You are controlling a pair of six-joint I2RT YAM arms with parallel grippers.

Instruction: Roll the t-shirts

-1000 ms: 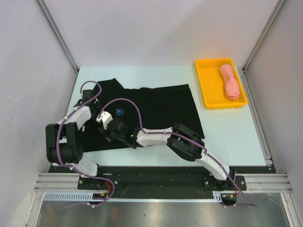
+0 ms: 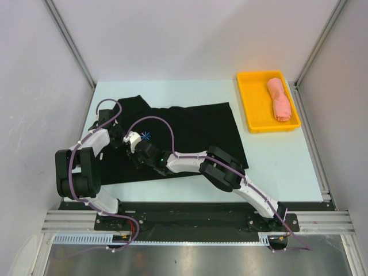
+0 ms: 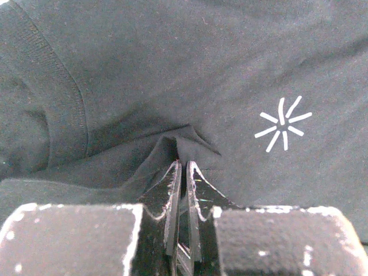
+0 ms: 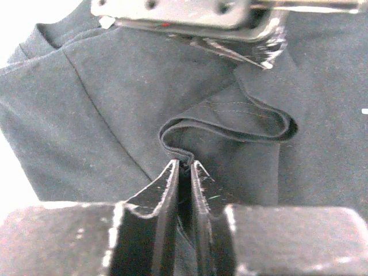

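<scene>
A black t-shirt [image 2: 198,123] with a small starburst print lies spread over the left and middle of the table. My left gripper has its fingertips nearly together on a raised fold of the shirt, with the white-looking print [image 3: 283,124] to its right. Close by, my right gripper pinches a looped, hemmed edge [image 4: 230,130] of the same shirt. From above, the left gripper [image 2: 119,140] and the right gripper [image 2: 132,142] nearly meet near the shirt's left side; their tips are too small there to make out.
A yellow tray [image 2: 253,118] stands at the back right, with a rolled pink shirt [image 2: 279,100] inside. White table [image 2: 282,167] is bare to the right. The right arm [image 2: 224,168] lies across the shirt's front edge.
My right gripper shifted slightly back and to the right. The left arm and the far part of the shirt look unmoved.
</scene>
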